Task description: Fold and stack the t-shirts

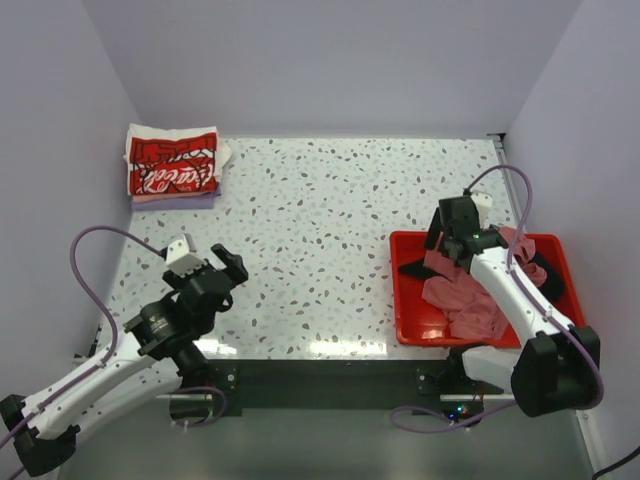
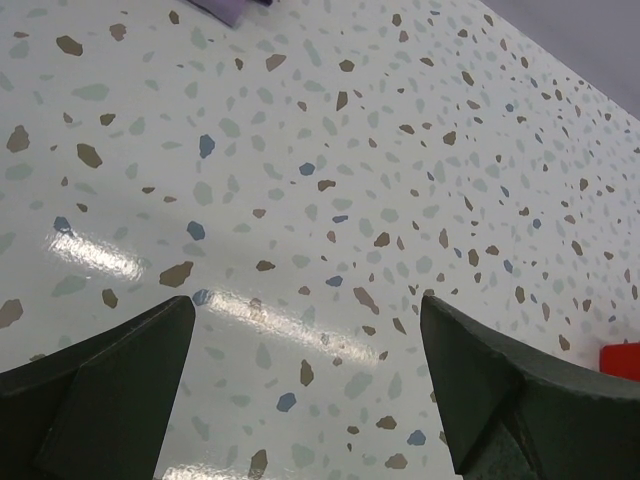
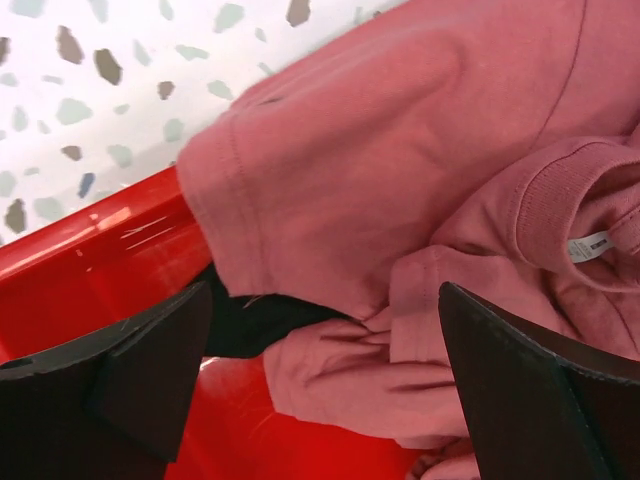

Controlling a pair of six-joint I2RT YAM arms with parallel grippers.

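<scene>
A stack of folded shirts, red Coca-Cola print on top, sits at the table's back left. Pink shirts and a black one lie crumpled in the red bin at right. My right gripper is open above the bin; in the right wrist view, pink cloth drapes over the bin's rim between and beyond its open fingers, with black cloth beneath. My left gripper stands open over bare table at the front left.
The speckled table is clear in the middle. Walls enclose it at left, back and right. The bin's edge shows at the far right of the left wrist view.
</scene>
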